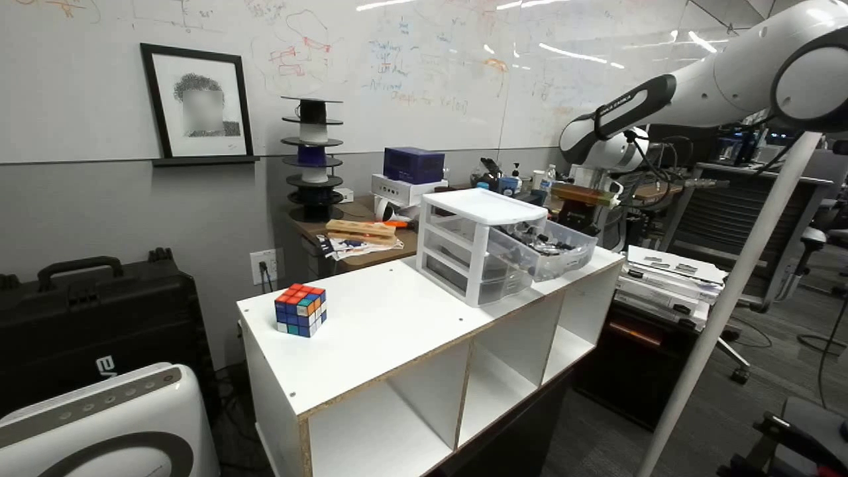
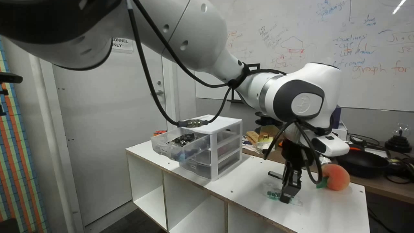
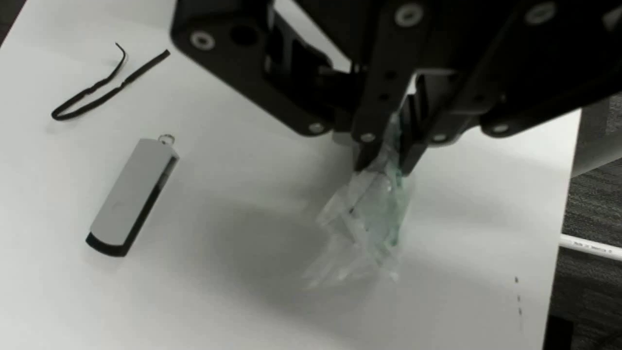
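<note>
My gripper is shut on a crinkled clear plastic packet (image 3: 373, 216) with a greenish tint, which hangs below the fingers in the wrist view. In exterior view 2 the gripper (image 2: 286, 200) points down low over the white shelf top, the packet (image 2: 273, 193) showing at its side. Whether the packet still touches the surface is hard to tell. Beside it in the wrist view lie a grey and black USB stick (image 3: 131, 195) and a thin black strap (image 3: 99, 96). From exterior view 1 the gripper is hidden behind the drawer unit.
A white drawer unit (image 2: 227, 145) stands on the shelf top (image 2: 328, 207), its upper drawer (image 2: 180, 145) pulled out and filled with dark items. An orange peach-like object (image 2: 336, 177) sits close to the gripper. A Rubik's cube (image 1: 300, 310) rests at the opposite end.
</note>
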